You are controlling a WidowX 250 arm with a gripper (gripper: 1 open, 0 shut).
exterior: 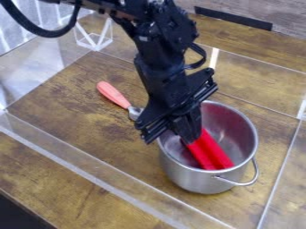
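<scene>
A steel pot (213,179) with a side handle stands at the right of the wooden table. A red elongated object (213,152) lies inside it. The black gripper (189,134) reaches down over the pot's left rim, its fingertips at the red object's upper part. Whether its fingers are closed on anything is hard to see.
A utensil with a pink handle (111,94) lies left of the pot. The wooden table (66,156) is bare at the front left. Clear panel edges run along the left and right.
</scene>
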